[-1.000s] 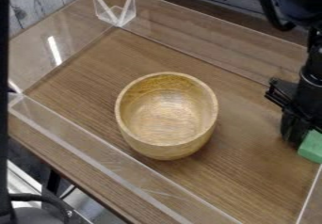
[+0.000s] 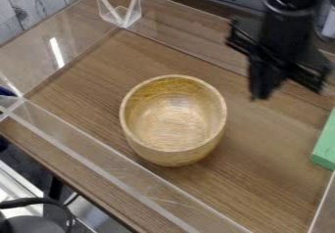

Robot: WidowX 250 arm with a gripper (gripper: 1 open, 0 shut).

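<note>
My gripper [image 2: 271,59] is at the upper right, raised above the table and blurred; its fingers look closed, with nothing visible between them. A wooden bowl [image 2: 173,119] sits near the middle of the wooden table [image 2: 92,80]. A green object [image 2: 323,139] lies at the right edge, below the gripper and partly out of view.
Clear plastic walls [image 2: 78,143] edge the table at the left. A small transparent piece [image 2: 120,10] stands at the back left. The table left of and behind the bowl is clear.
My gripper has risen up and back from beside the green object at the right, which is now uncovered. The bowl has not moved.
</note>
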